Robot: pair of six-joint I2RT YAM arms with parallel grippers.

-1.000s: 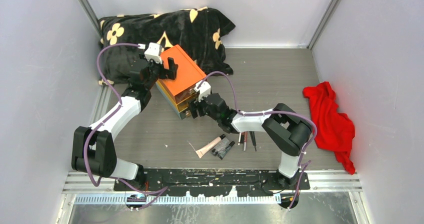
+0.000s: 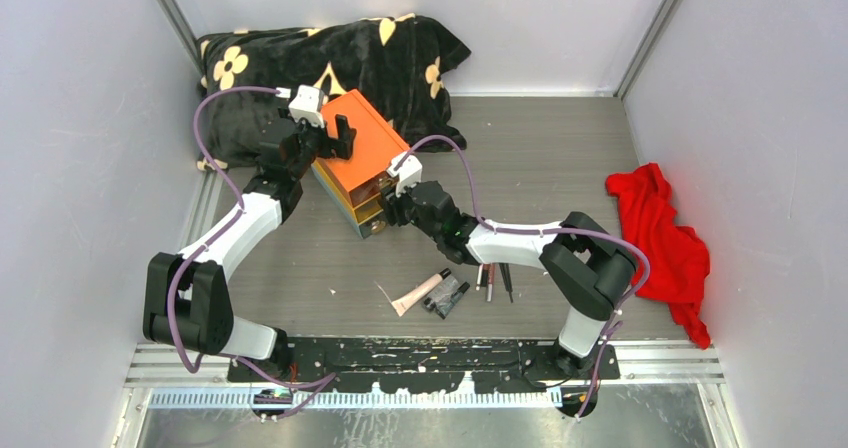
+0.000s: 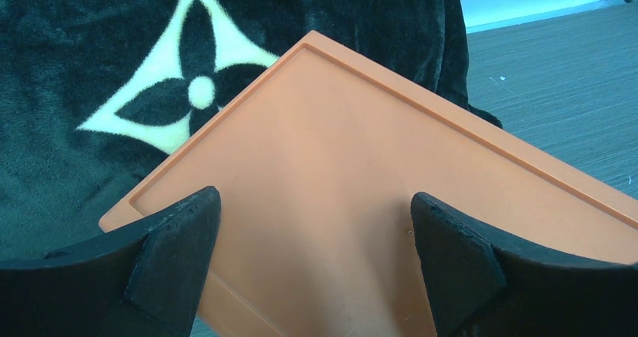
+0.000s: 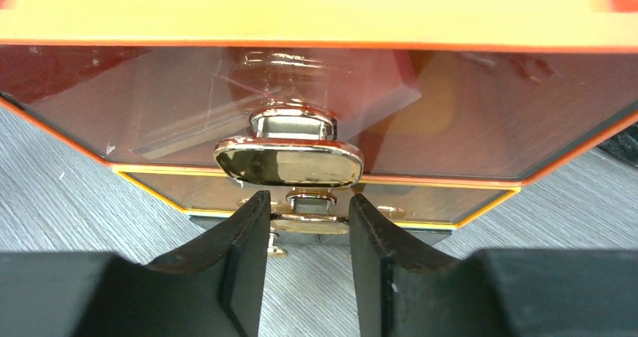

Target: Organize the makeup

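An orange drawer box [image 2: 360, 128] stands tilted at the upper middle, its clear drawer fronts facing right-front. My left gripper rests over its top, fingers wide apart. My right gripper is at the front, fingertips either side of the gold handle [image 4: 310, 224] of the middle, yellow-edged drawer; whether they grip it I cannot tell. The upper drawer's gold handle [image 4: 288, 162] is just above. On the table lie a beige tube [image 2: 415, 295], dark tubes [image 2: 450, 298] and several pencils [image 2: 490, 284], partly under my right arm.
A dark patterned blanket [image 2: 260, 68] lies behind the box. A red cloth [image 2: 655, 228] lies at the right. The back right and front left of the table are clear.
My right arm has shifted slightly, its gripper moving a little up and left toward the box front. The left arm and the loose makeup have not moved.
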